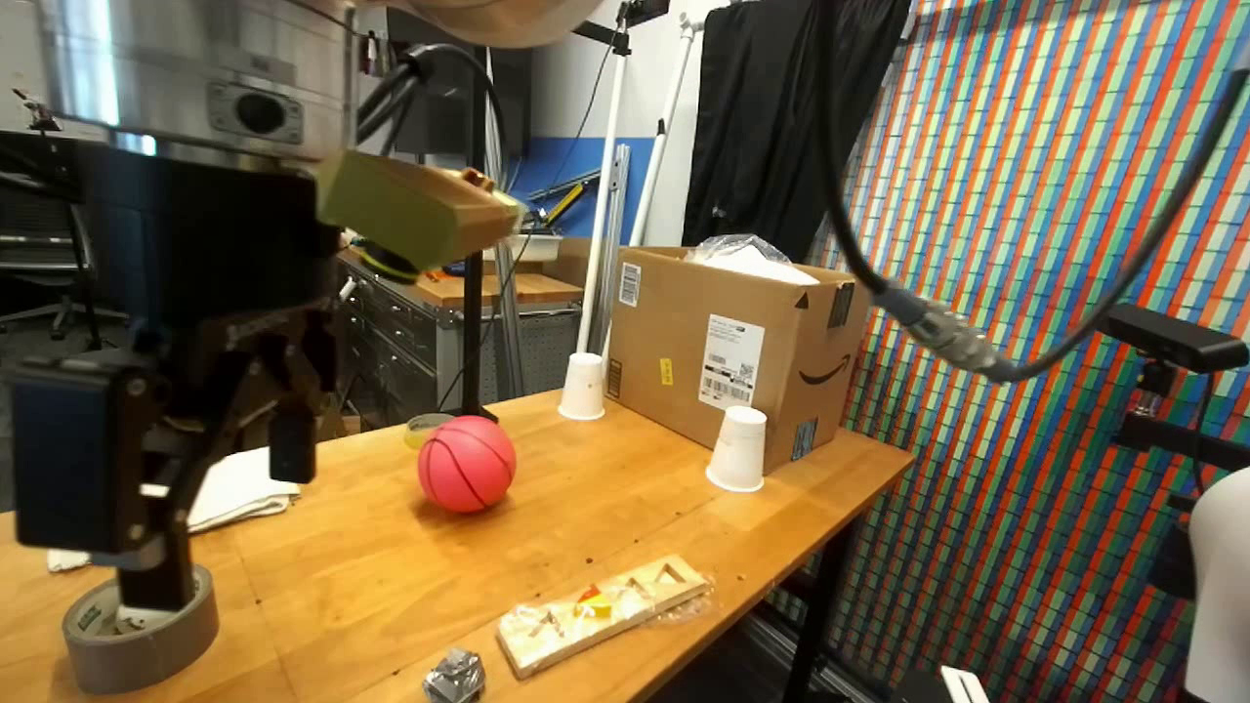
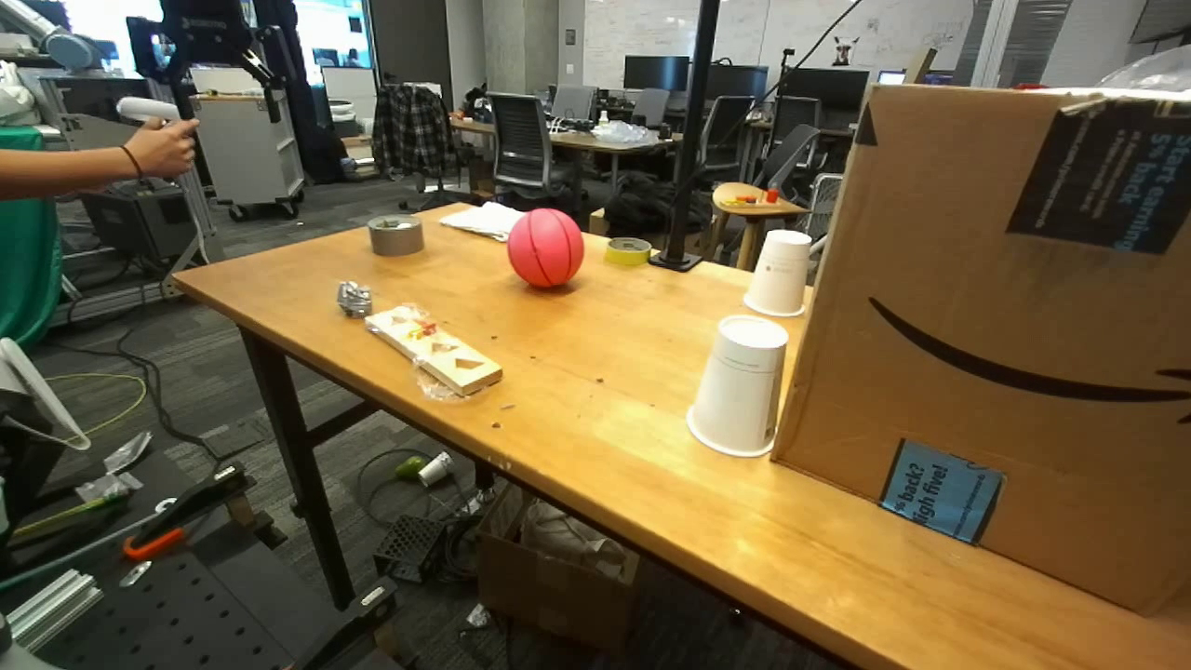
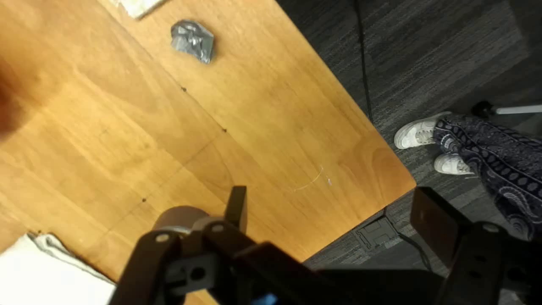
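Observation:
My gripper point(image 1: 234, 521) hangs over the left end of the table in exterior view 1. Its fingers stand wide apart in the wrist view, and only tabletop and floor show between the fingers. A grey tape roll point(image 1: 141, 656) lies behind one fingertip in exterior view 1. From the wrist, the roll point(image 3: 185, 216) is partly covered by a finger. A pink ball point(image 1: 466, 465) sits farther along the table. Near the front edge are a crumpled silver piece point(image 1: 454, 676) and a wooden block with cut-outs point(image 1: 604, 615).
A folded white cloth point(image 2: 483, 220) and a yellow tape roll point(image 2: 627, 251) lie toward the back edge. Two upturned white cups point(image 2: 740, 385) stand beside the large cardboard box point(image 2: 1005, 335). A black pole point(image 2: 683, 167) rises from the table. Mid-table is mostly clear.

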